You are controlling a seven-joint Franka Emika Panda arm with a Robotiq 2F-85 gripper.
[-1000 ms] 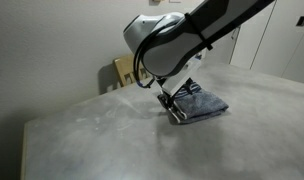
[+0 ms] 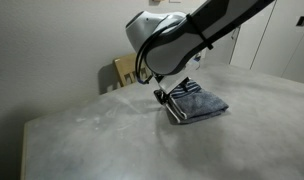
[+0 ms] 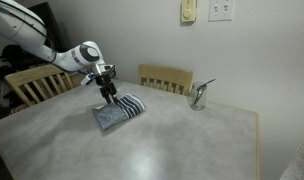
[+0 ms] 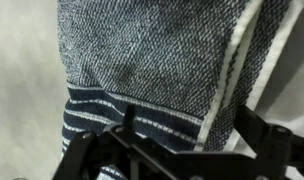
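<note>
A folded blue-grey towel [image 3: 116, 113] with white and dark stripes lies on the table. Up close in the wrist view, the towel [image 4: 157, 50] fills the middle, its white-edged folds running along the right side. My gripper is open above the striped part, with one fingertip over the cloth and the other near its folded edge. No cloth shows pinched between the fingers. Seen from outside, the gripper is at the towel's [image 2: 197, 104] edge; whether the tips touch the cloth, I cannot tell.
A glass jar [image 3: 198, 99] with a utensil in it stands toward the back of the table, well apart from the towel. Wooden chairs [image 3: 164, 78] stand along the table's edges. Much of the grey tabletop [image 3: 182, 140] is bare.
The towel looks unmoved.
</note>
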